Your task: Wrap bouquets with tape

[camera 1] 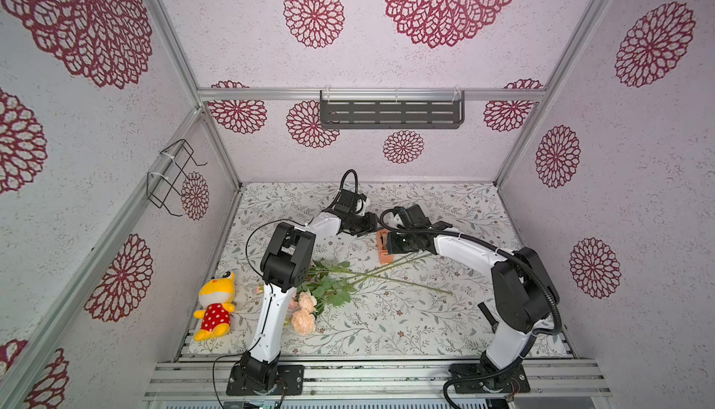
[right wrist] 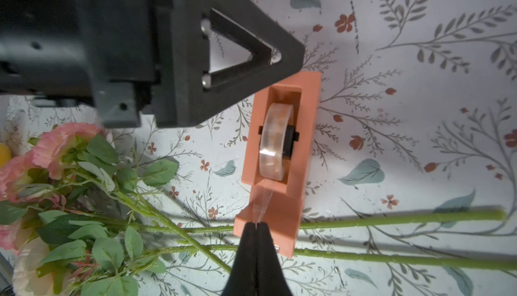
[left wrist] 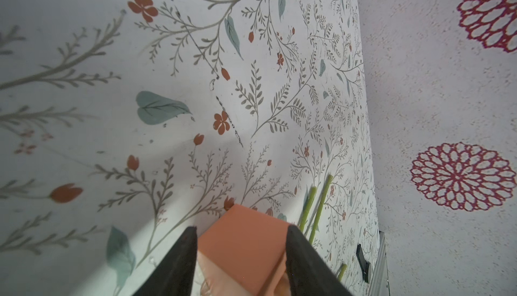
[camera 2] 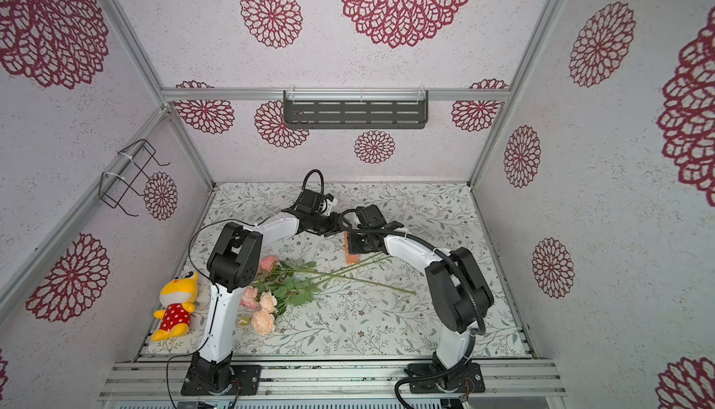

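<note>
An orange tape dispenser (right wrist: 310,134) with a clear tape roll (right wrist: 273,142) lies mid-table. In the right wrist view, the fingers of my right gripper are together on the end of a clear tape strip (right wrist: 262,201) that runs down from the roll. My left gripper is at the dispenser's far end, its fingers parted with the end face (left wrist: 245,242) between them. Whether they press on it is unclear. The bouquet's stems (right wrist: 377,221) pass by the dispenser's near end, and its flowers (camera 1: 304,322) lie to the left.
A yellow plush toy (camera 1: 216,308) in red lies at the table's left edge. Both forearms reach over the table, their grippers close together. Free tabletop (camera 1: 402,319) spreads at the front middle and right. A grey rack (camera 1: 391,113) hangs on the back wall.
</note>
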